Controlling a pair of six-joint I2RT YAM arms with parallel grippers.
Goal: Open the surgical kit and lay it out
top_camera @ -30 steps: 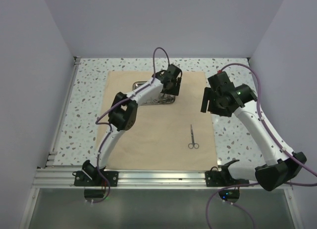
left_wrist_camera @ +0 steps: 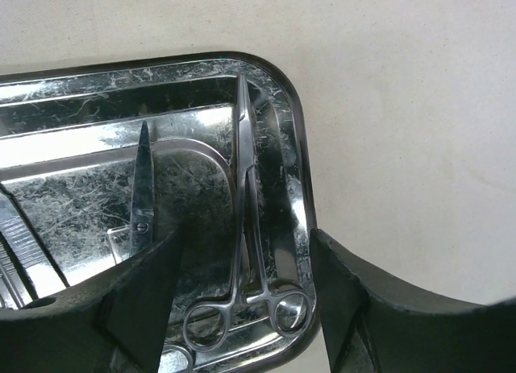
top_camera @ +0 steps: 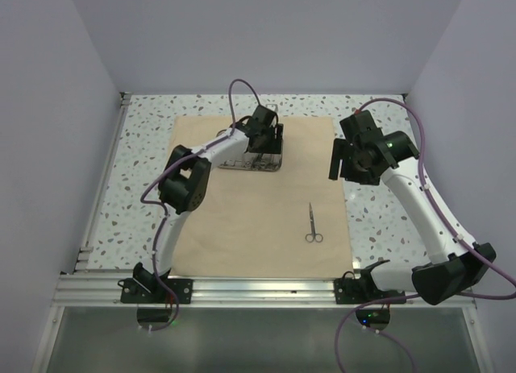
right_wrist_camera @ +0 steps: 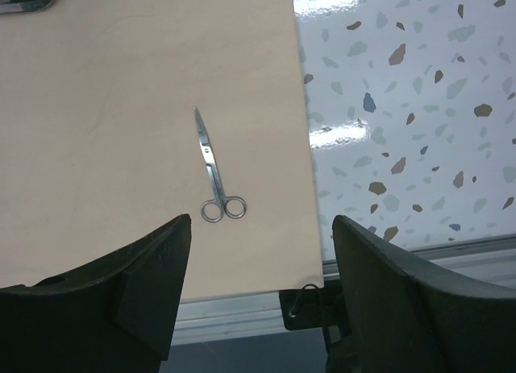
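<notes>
In the left wrist view, a shiny metal tray [left_wrist_camera: 305, 197] holds a long clamp [left_wrist_camera: 244, 159] with ring handles near its right end. A thin pointed instrument [left_wrist_camera: 143, 192] lies to the left of it. My left gripper is above that end, its fingers apart on either side of the clamp's lower part and nothing seen gripped. Small scissors [right_wrist_camera: 211, 167] lie alone on the beige cloth [right_wrist_camera: 113, 155] in the right wrist view. Open and empty, my right gripper hovers over the cloth's right edge, as the top view shows.
Bare cloth [top_camera: 242, 228] spreads in front of the tray and left of the scissors. Speckled table [top_camera: 129, 163] shows along both sides. A metal rail [top_camera: 258, 286] runs along the front edge.
My left gripper has moved left over the tray's right end. The right gripper has barely moved, and the scissors lie in nearly the same place.
</notes>
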